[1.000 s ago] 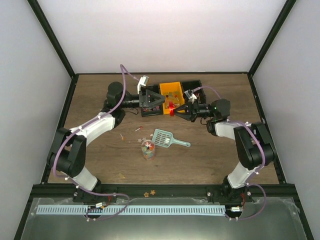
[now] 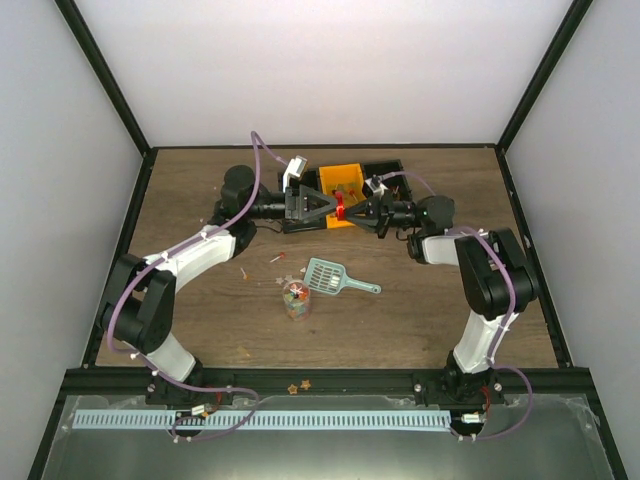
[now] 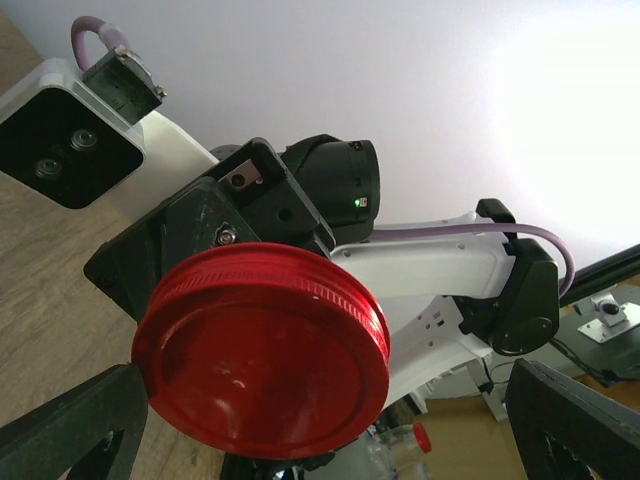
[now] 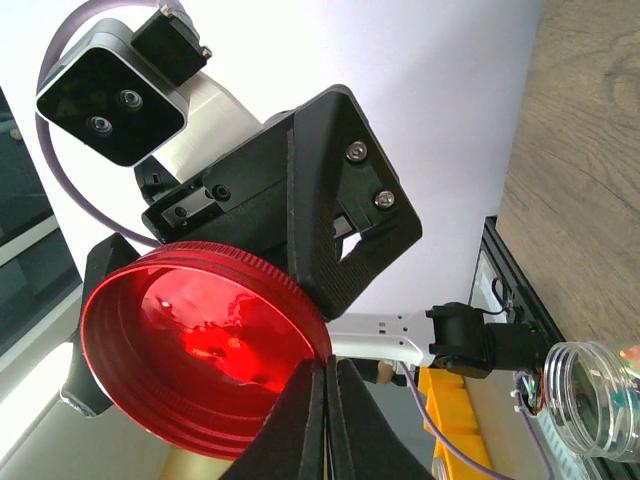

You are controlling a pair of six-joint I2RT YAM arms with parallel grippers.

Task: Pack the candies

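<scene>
The red jar lid (image 2: pixel 340 207) is up in the air between the two arms, above the table. My right gripper is shut on the thin rim of the lid, its fingertips pressed together at the edge. Facing it, my left gripper stands open. In the left wrist view the lid (image 3: pixel 262 350) appears between its fingers, nearer the left one; I cannot tell if they touch. The clear jar (image 2: pixel 297 302) stands uncovered on the table with colourful candies inside. In the right wrist view the open mouth of the jar (image 4: pixel 572 398) shows at lower right.
A light-blue slotted scoop (image 2: pixel 328 276) lies just right of the jar. Behind, beneath the grippers, sit an orange bin (image 2: pixel 342 174) and black bins (image 2: pixel 385 168). A few small candies (image 2: pixel 278 257) lie loose left of the scoop. The right half of the table is clear.
My left gripper has moved right, toward the lid. The right gripper, carrying the lid, has shifted slightly left, so the gap between the arms has closed. Jar and scoop have stayed put.
</scene>
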